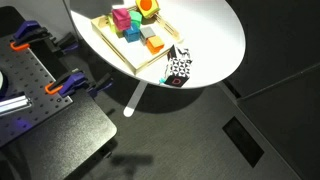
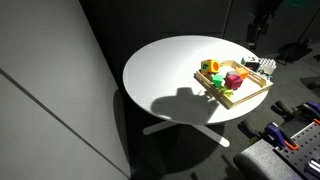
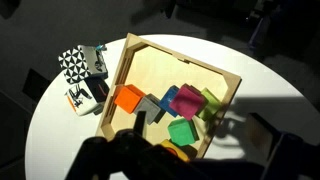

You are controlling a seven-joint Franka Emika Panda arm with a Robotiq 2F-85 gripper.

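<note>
A shallow wooden tray (image 3: 185, 53) of colored blocks sits on the white round table. Inside, the wrist view shows an orange block (image 3: 128, 97), a grey block (image 3: 148, 108), a blue block (image 3: 169, 99), a magenta cube (image 3: 187, 102), a green cube (image 3: 183, 132) and a light green block (image 3: 210, 104). A yellow block (image 3: 175, 150) is partly cut off by the gripper. Outside the tray lie a black-and-white patterned cube (image 3: 78, 64) and a smaller patterned piece (image 3: 82, 98). Above the tray my gripper is open, its dark fingers apart and nothing held.
The white table (image 2: 160, 75) has wide bare room away from the tray. A dark workbench (image 1: 75, 140) with orange and blue clamps (image 1: 58, 86) stands close to the table. Dark floor lies below the table's edge.
</note>
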